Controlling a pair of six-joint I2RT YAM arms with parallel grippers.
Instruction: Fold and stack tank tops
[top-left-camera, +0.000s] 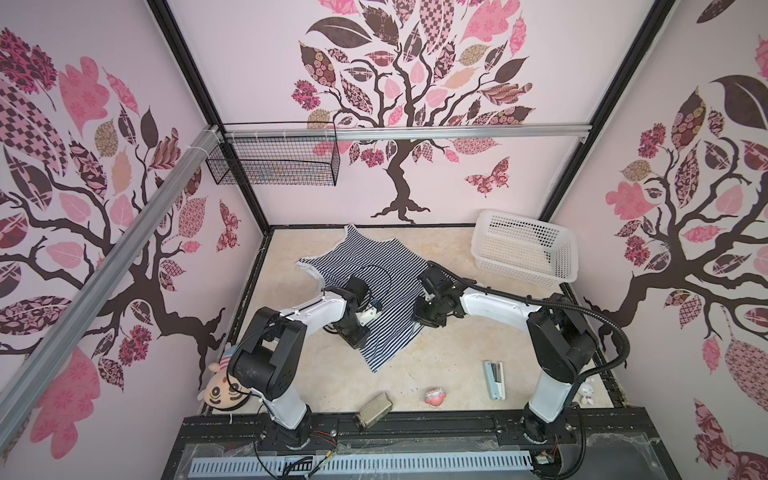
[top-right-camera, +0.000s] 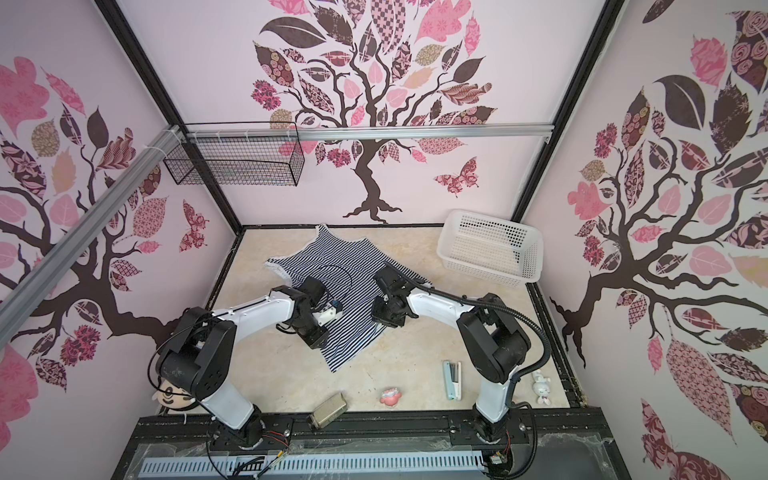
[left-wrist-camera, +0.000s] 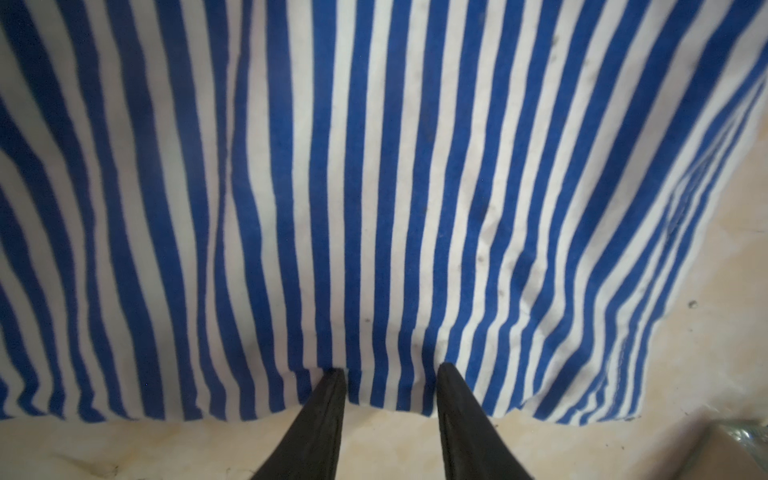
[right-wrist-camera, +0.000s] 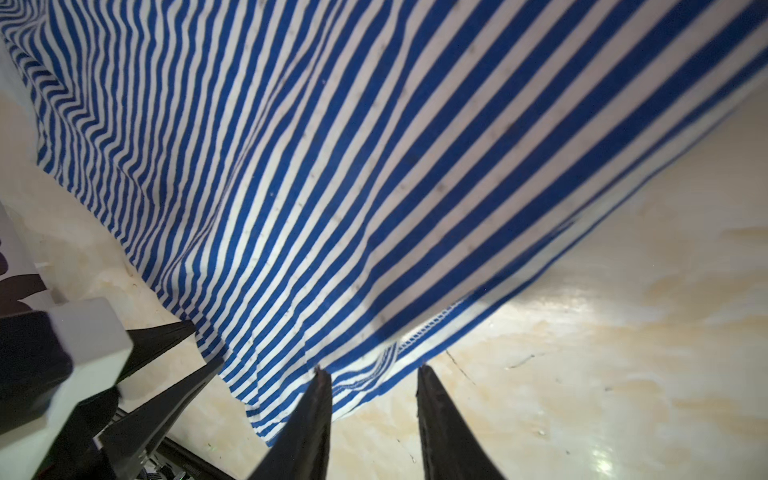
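Observation:
A navy-and-white striped tank top (top-left-camera: 373, 260) lies spread at a slant on the table, one corner pointing toward the front. My left gripper is at the garment's lower hem, its fingertips parted a little over the striped cloth (left-wrist-camera: 400, 240); whether any fabric is between them cannot be made out. In the right wrist view, my right gripper stands open at the garment's slanting edge, where two layers (right-wrist-camera: 436, 320) show. The left gripper's dark fingers (right-wrist-camera: 164, 340) also appear there, at the hem on the left. Both arms cover part of the garment in the top views.
An empty white basket (top-left-camera: 524, 276) stands at the back right. Along the front are a tan box (top-left-camera: 374, 409), a small pink-white item (top-left-camera: 434, 397) and a stapler (top-left-camera: 494, 380). A plush face (top-left-camera: 222, 389) sits front left. Bare table lies between the garment and these items.

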